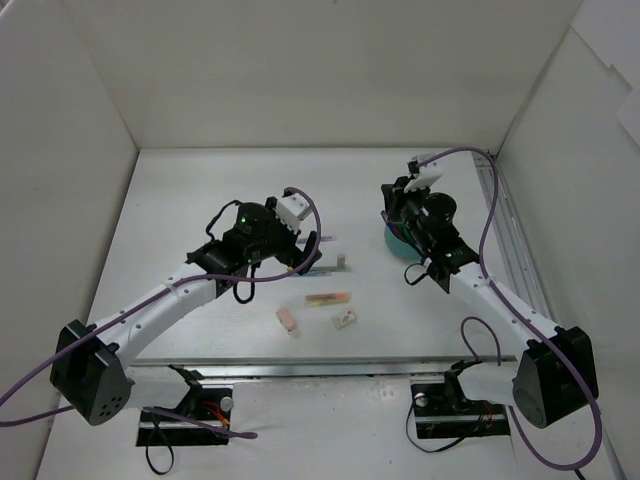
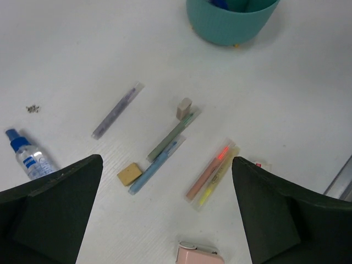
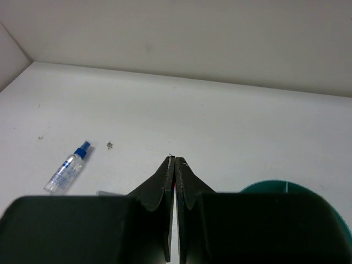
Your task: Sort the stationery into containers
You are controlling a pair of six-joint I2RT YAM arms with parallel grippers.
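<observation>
My left gripper (image 1: pixel 303 250) stands open above the pens on the white table. Under it, the left wrist view shows a purple pen (image 2: pixel 115 113), green pen (image 2: pixel 170 137), blue pen (image 2: pixel 154 168), red pen (image 2: pixel 206 176), yellow pen (image 2: pixel 214 184), yellow block (image 2: pixel 130 174), beige eraser (image 2: pixel 183 108) and pink stapler (image 2: pixel 201 254). My right gripper (image 1: pixel 395 200) is shut over the teal container; a small red bit shows at its fingertips in the right wrist view, too little to tell what it is.
A spray bottle (image 2: pixel 30 157) lies to the left of the pens. A white item (image 1: pixel 344 318) lies near the front. A metal rail (image 1: pixel 500 240) runs along the right edge; the back of the table is clear.
</observation>
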